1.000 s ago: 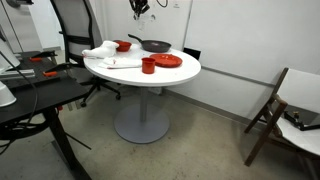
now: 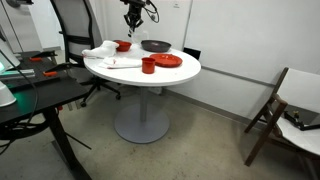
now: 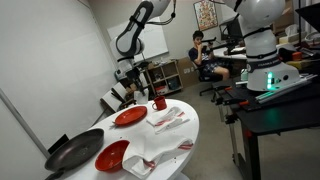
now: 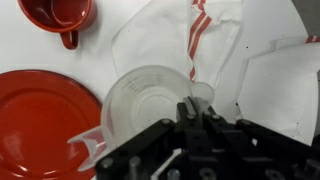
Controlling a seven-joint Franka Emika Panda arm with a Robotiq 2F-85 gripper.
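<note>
A translucent plastic jug (image 4: 150, 105) with a handle (image 4: 92, 142) fills the middle of the wrist view, its mouth facing the camera. My gripper is shut on its rim. In the first exterior view, the gripper (image 2: 136, 21) hangs above the back of the round white table (image 2: 150, 76). Whether the jug's base touches the table cannot be told. Beside the jug in the wrist view are a red plate (image 4: 35, 120) and a red mug (image 4: 62, 14).
White cloths with red stripes (image 4: 165, 45) lie by the jug. A dark pan (image 3: 75, 150) and a red bowl (image 3: 112, 156) stand along the table's far side. Bare tabletop shows at the front (image 2: 165, 82).
My gripper has come down towards the table over the last second. The pale jug now shows beneath it near the pan's handle. Mug, plate and cloths have stayed put.
</note>
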